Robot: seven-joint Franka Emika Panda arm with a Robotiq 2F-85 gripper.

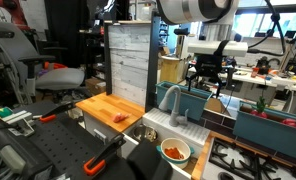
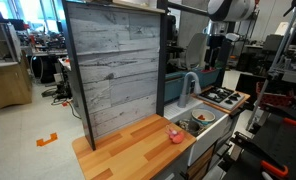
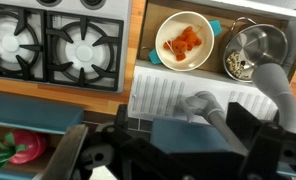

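My gripper (image 1: 207, 82) hangs in the air above the back of the counter, near the blue bins and stove. In the wrist view its two dark fingers (image 3: 118, 122) stand wide apart, so the gripper is open, with nothing held between them. A white pot with teal handles (image 3: 185, 62) holds orange pieces (image 3: 186, 40) and sits in the sink. Beside it is a steel pot (image 3: 256, 40) with small pale bits at its bottom. A pink object (image 2: 174, 135) lies on the wooden counter (image 2: 128, 148).
The faucet (image 1: 170, 98) rises behind the sink, close to a ribbed white drainer (image 3: 158, 98). A gas stove (image 3: 53, 50) adjoins the sink. Blue bins (image 1: 258, 128) line the back, one with red items (image 3: 30, 145). A grey wooden panel (image 2: 123, 75) stands upright on the counter.
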